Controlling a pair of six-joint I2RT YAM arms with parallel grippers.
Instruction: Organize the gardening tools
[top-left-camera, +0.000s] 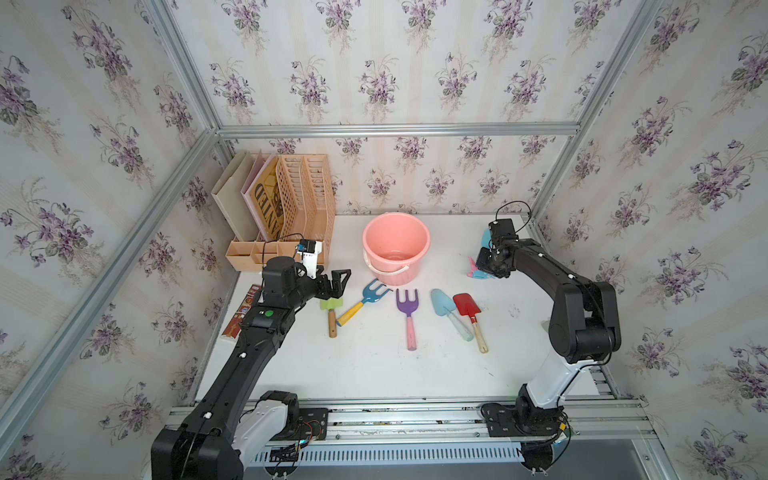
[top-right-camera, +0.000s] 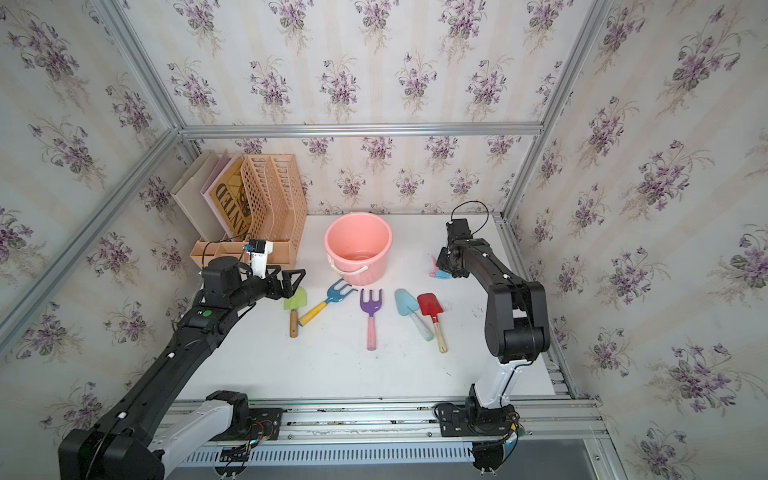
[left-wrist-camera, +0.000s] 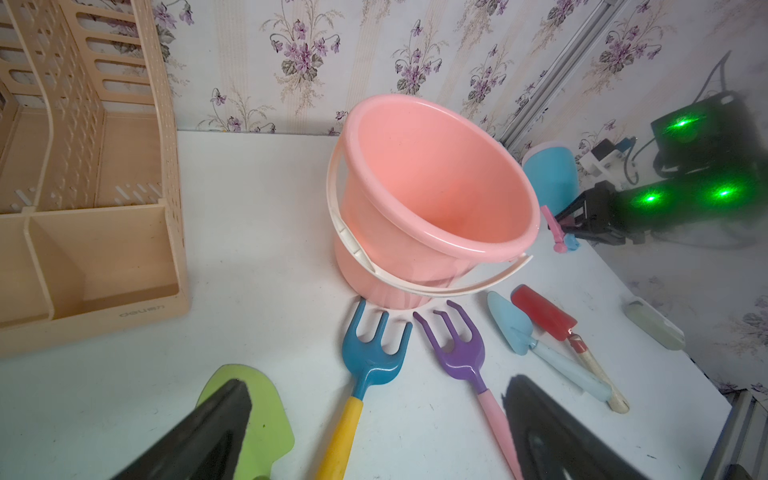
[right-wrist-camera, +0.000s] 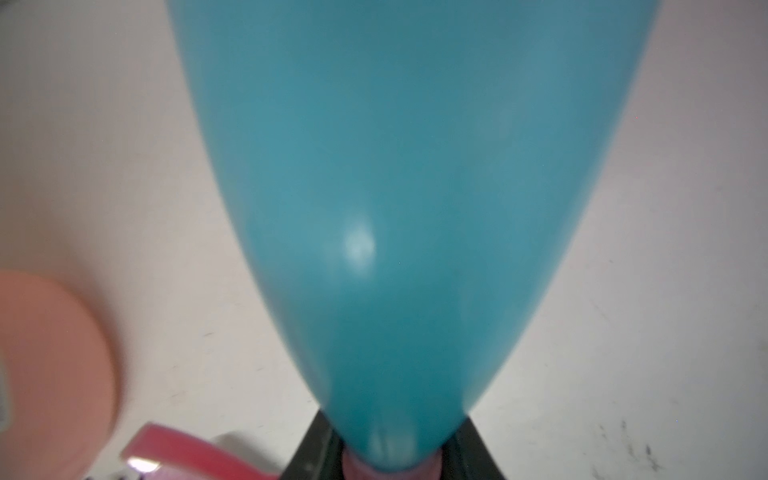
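Note:
My right gripper is shut on a blue watering can with pink parts at the back right, beside the pink bucket; the can's blue body fills the right wrist view. My left gripper hangs open above a green tool. On the table lie a blue-and-yellow fork, a purple fork, a light-blue trowel and a red trowel.
A beige organizer with folders stands at the back left, left of the bucket. The front strip of the white table is clear. Patterned walls close in the back and sides.

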